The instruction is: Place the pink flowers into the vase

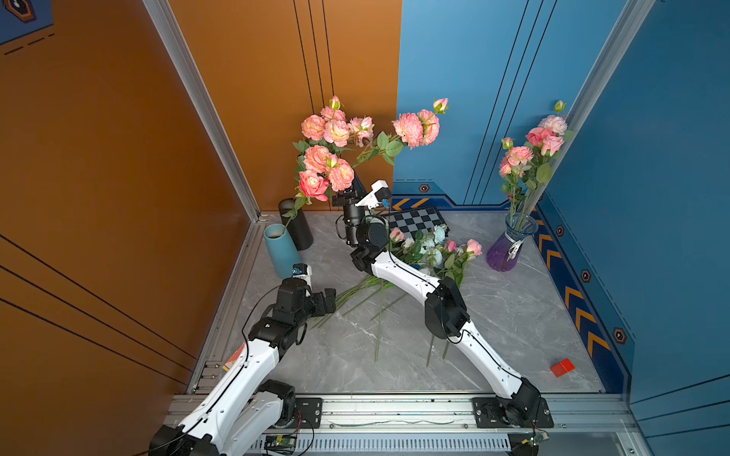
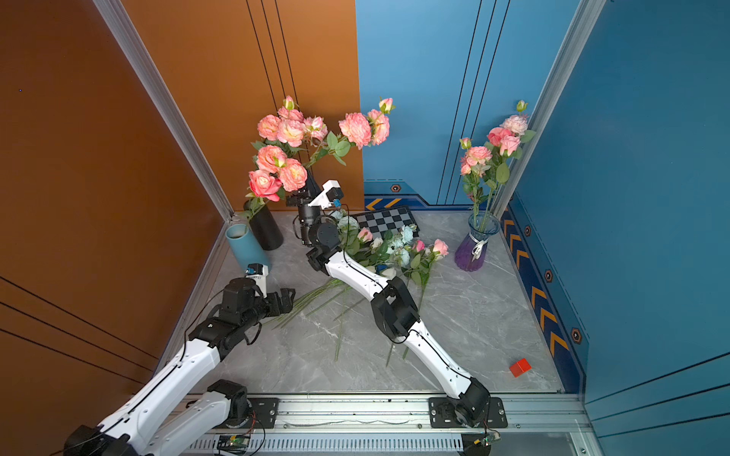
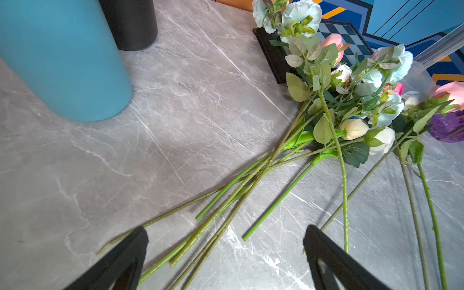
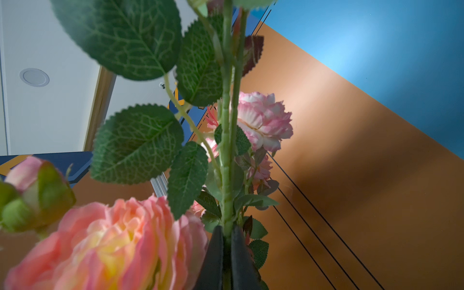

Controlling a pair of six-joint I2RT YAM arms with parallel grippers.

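Observation:
Pink flowers (image 1: pixel 327 152) cluster at the back left, with one stem running down to the mouth of the light blue vase (image 1: pixel 283 250). My right gripper is shut on a thin green stem (image 4: pixel 227 207), which passes down between its fingertips. A large pink bloom (image 4: pixel 116 246) hangs close on the left in the right wrist view. From above, the blooms partly cover this gripper, so where the held stem's lower end lies cannot be seen. In front of the blue vase, my left gripper is open above loose stems (image 3: pixel 227 207), holding nothing.
A black vase (image 1: pixel 298 228) stands behind the blue one. Loose mixed flowers (image 1: pixel 433 250) lie mid-table beside a checkered board (image 1: pixel 419 220). At right is a purple vase (image 1: pixel 503 250) with pink flowers; a red block (image 1: pixel 562 368) lies front right.

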